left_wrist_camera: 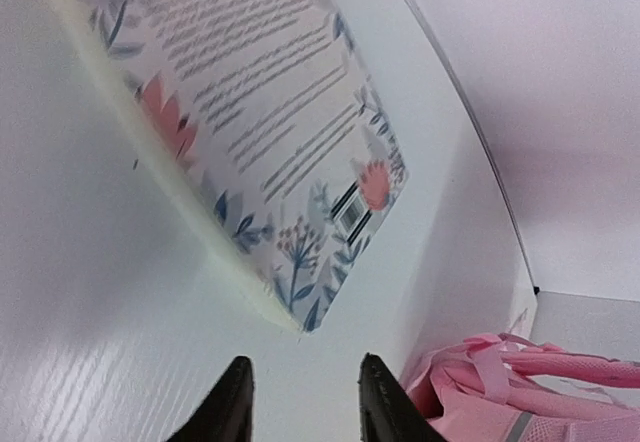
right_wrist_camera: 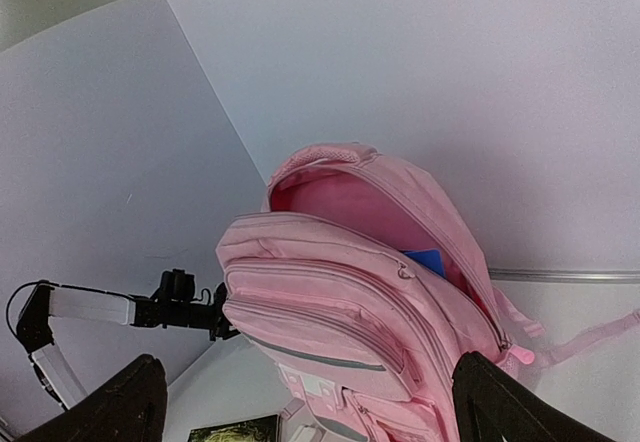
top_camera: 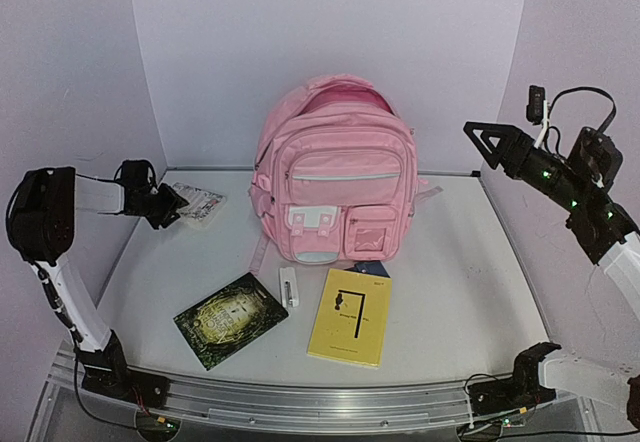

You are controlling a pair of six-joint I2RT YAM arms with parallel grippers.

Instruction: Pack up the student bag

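A white floral book (left_wrist_camera: 265, 92) lies flat at the far left of the table, partly covered by my left arm in the top view. My left gripper (top_camera: 178, 207) is beside its near edge; in the left wrist view the fingers (left_wrist_camera: 230, 402) stand a modest gap apart, with nothing between them and the book beyond their tips. The pink bag (top_camera: 345, 187) stands upright at the back centre, its top unzipped, a blue item (right_wrist_camera: 427, 260) showing inside. High on the right, clear of everything, my right gripper has widely parted, empty fingers.
Along the front lie a dark green book (top_camera: 230, 320), a white stapler-like item (top_camera: 289, 288) and a yellow book (top_camera: 350, 317). A dark blue piece (top_camera: 372, 268) peeks out behind the yellow book. Walls enclose the left, back and right. The table's right side is bare.
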